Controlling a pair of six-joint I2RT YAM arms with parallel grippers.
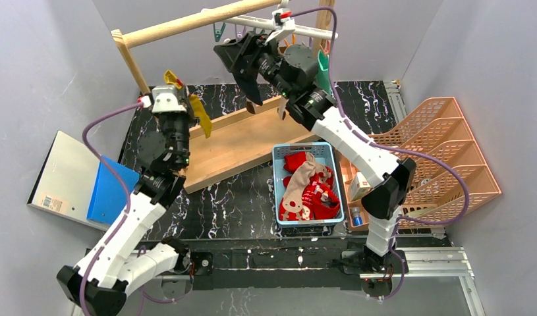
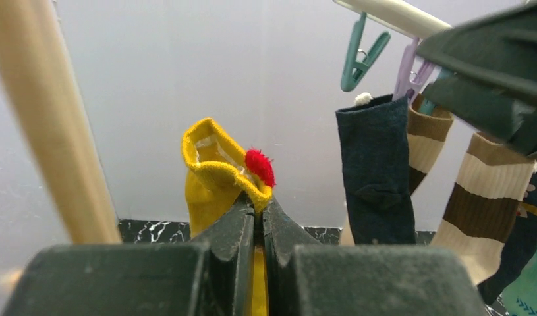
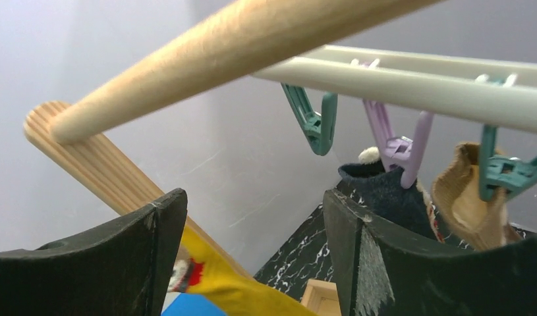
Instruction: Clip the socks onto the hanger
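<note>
A yellow sock with a red patch is pinched in my left gripper, which is shut on it, left of the hanger. My right gripper stands open just short of a free green clip at the hanger's left end. Beside that, a purple clip and further clips are above dark and striped socks, which hang from the hanger.
The wooden frame surrounds the hanger, with its post near my left gripper. Below are a blue basket of red socks, an orange organiser and folders at left.
</note>
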